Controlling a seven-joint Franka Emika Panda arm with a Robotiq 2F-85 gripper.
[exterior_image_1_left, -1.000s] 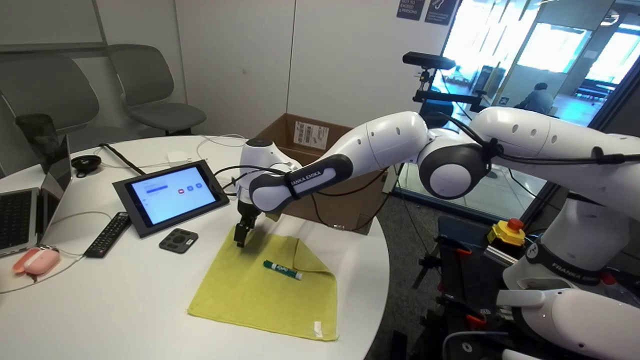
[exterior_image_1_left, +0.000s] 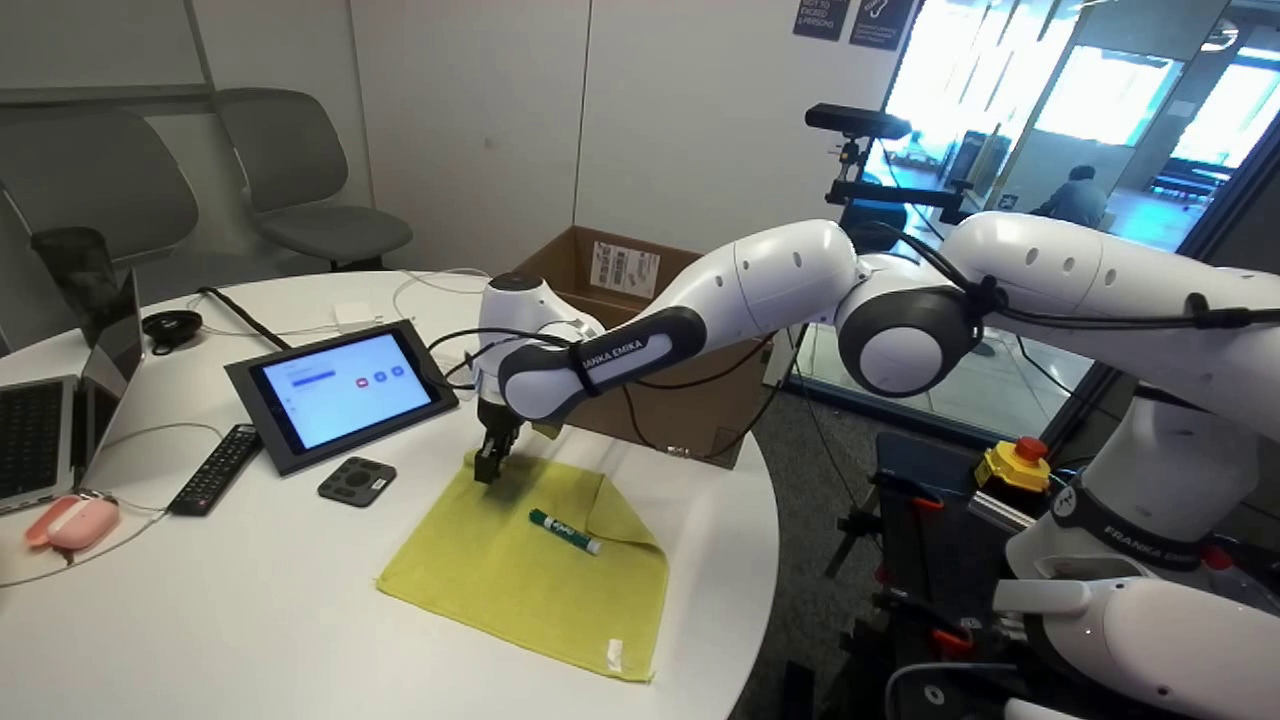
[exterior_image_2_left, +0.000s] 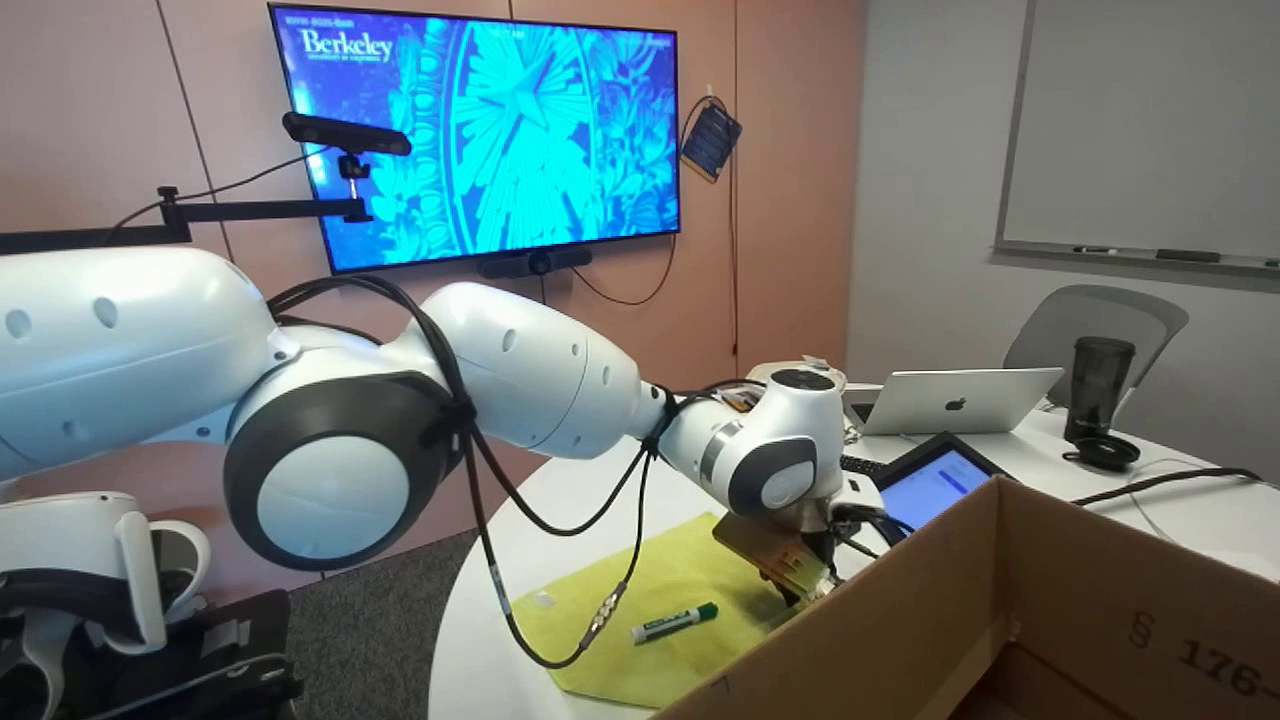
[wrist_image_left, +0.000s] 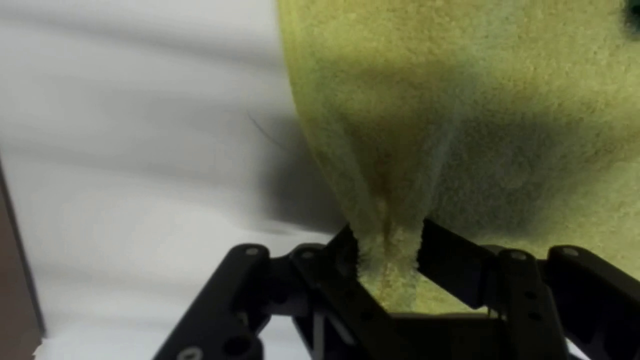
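Observation:
A yellow cloth (exterior_image_1_left: 516, 588) lies on the white table, its right-hand edge folded over. On it rests a green and white marker (exterior_image_1_left: 564, 532), also visible in exterior view 2 (exterior_image_2_left: 674, 623). My gripper (exterior_image_1_left: 487, 466) is low at the cloth's far corner, fingers pointing down. In the wrist view, bunched cloth (wrist_image_left: 390, 240) rises in folds between the two black fingers, with a narrow gap filled by the fabric. Both fingertips seem to touch it, but how firmly they press cannot be told. Only a dark bit of the marker shows at the upper right there.
An open cardboard box (exterior_image_1_left: 672, 372) stands close behind the gripper. To the left are a tablet (exterior_image_1_left: 348, 384), a small black control pad (exterior_image_1_left: 356, 480), a remote (exterior_image_1_left: 216, 468) and a laptop (exterior_image_1_left: 48, 420). The table's front left is bare.
The gripper has shifted slightly to the right and up in exterior view 1. The cloth has turned a little, its near right corner moving left, and the marker has tilted with it.

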